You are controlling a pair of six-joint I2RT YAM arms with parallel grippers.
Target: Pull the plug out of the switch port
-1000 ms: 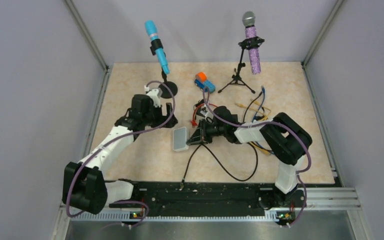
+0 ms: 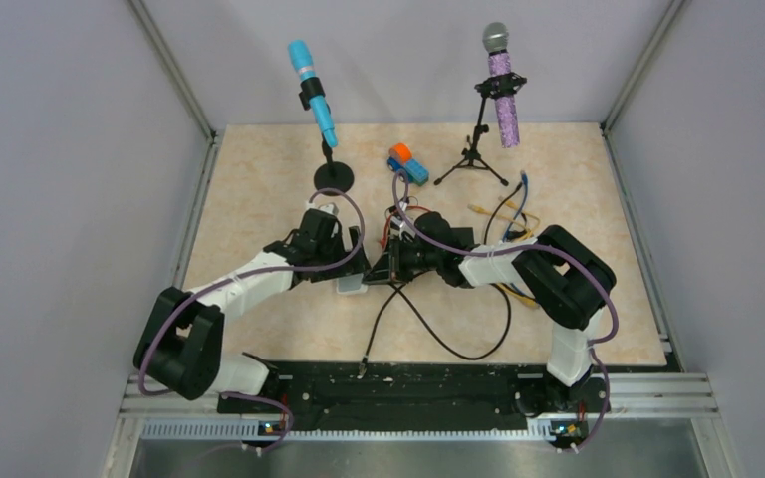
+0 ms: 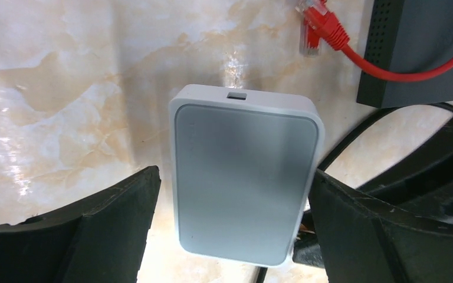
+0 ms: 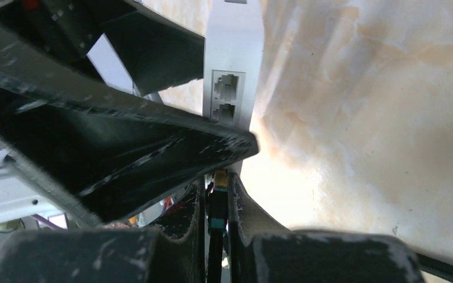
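Observation:
A small white switch (image 3: 242, 183) with a grey top lies below my left gripper, whose open fingers straddle its sides. Two ports (image 4: 225, 94) show on its side wall in the right wrist view, both empty where visible; a black left finger hides the wall just below them. At that side, my right gripper has its fingers close together, with a dark cable end (image 4: 218, 215) in the narrow gap. Whether they press on it cannot be told. The plug's tip and its port are mostly hidden. From above, the switch (image 2: 352, 285) shows only partly.
A red cable plug (image 3: 327, 26) and a dark box (image 3: 416, 53) lie close by. A black cable (image 2: 438, 339) loops across the front. Microphone stands and a toy car (image 2: 408, 164) stand at the back; the table's left front is otherwise clear.
My left gripper has come right and toward the front, over the switch. The switch has moved slightly to the left. My right arm has shifted only a little to the left.

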